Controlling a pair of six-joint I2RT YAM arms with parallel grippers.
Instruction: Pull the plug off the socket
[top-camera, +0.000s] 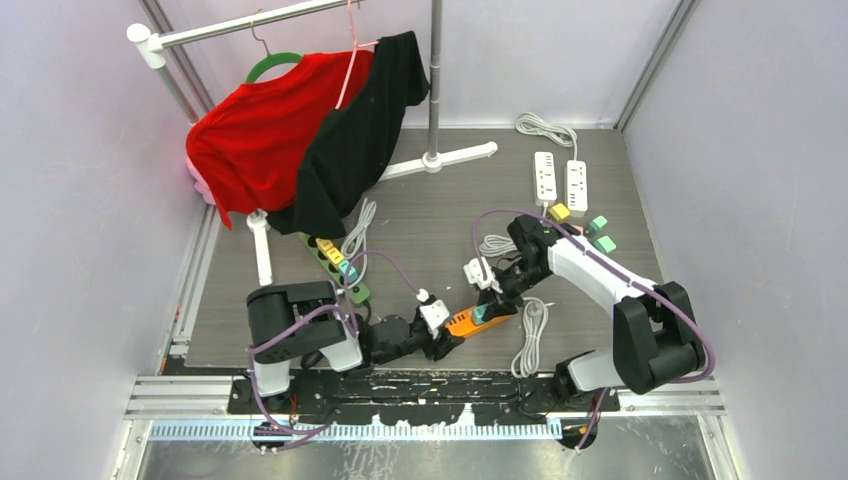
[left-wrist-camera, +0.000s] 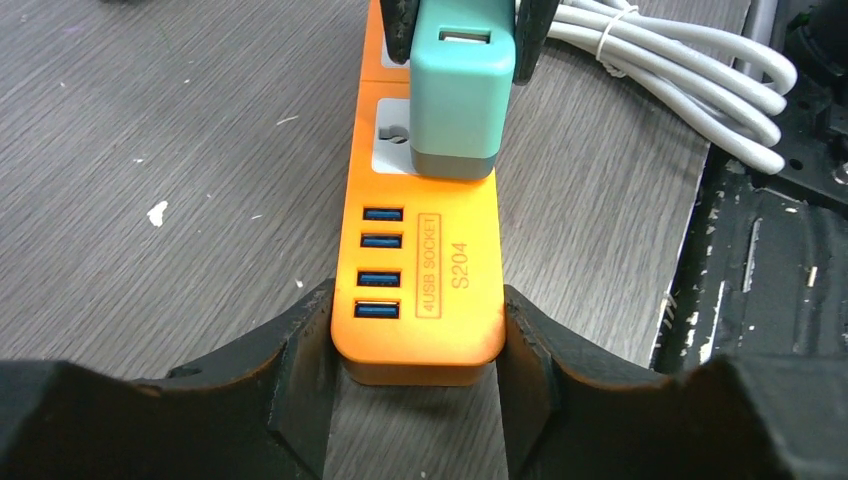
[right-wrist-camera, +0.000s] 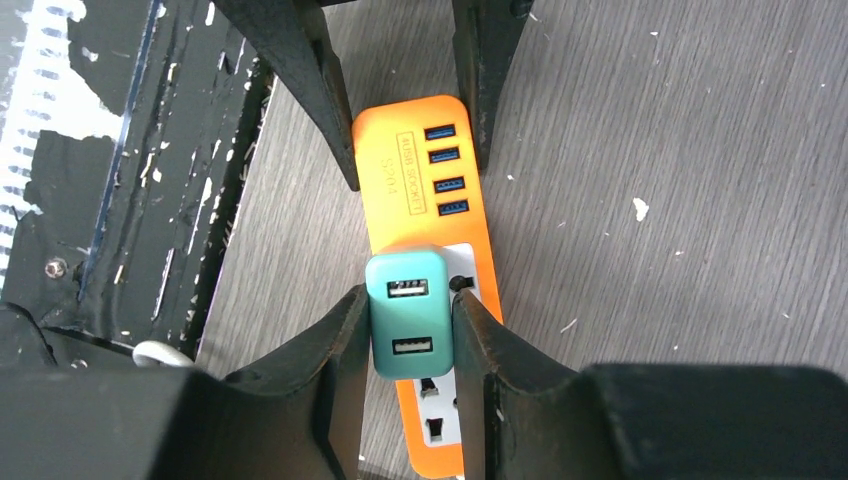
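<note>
The orange power strip (top-camera: 463, 323) lies near the table's front edge, its four USB ports facing up (left-wrist-camera: 417, 260). My left gripper is shut on its end. The teal plug (right-wrist-camera: 408, 310) sits over the white socket area of the strip, with my right gripper shut on it. In the left wrist view the plug (left-wrist-camera: 458, 90) has a grey lower band above the sockets; whether it is still inserted I cannot tell.
A coiled white cable (top-camera: 530, 340) lies right of the strip. White strips (top-camera: 545, 175), small coloured blocks (top-camera: 603, 243) and a green strip (top-camera: 330, 260) lie farther off. A clothes rack (top-camera: 432, 157) stands behind.
</note>
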